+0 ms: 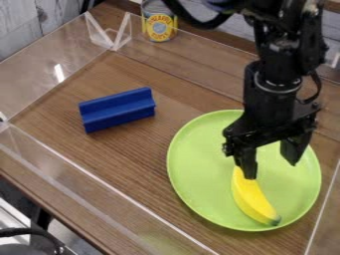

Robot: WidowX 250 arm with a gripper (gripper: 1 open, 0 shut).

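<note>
A black arm reaches down from the top right to my gripper, which stands open over a green plate on the wooden table. A yellow banana lies on the plate just below the gripper's left finger, its upper end close to that finger; whether they touch I cannot tell.
A blue block sits on the table at the left, apart from the plate. A can with a yellow label stands at the back, beside a clear plastic corner bracket. The table's middle is clear.
</note>
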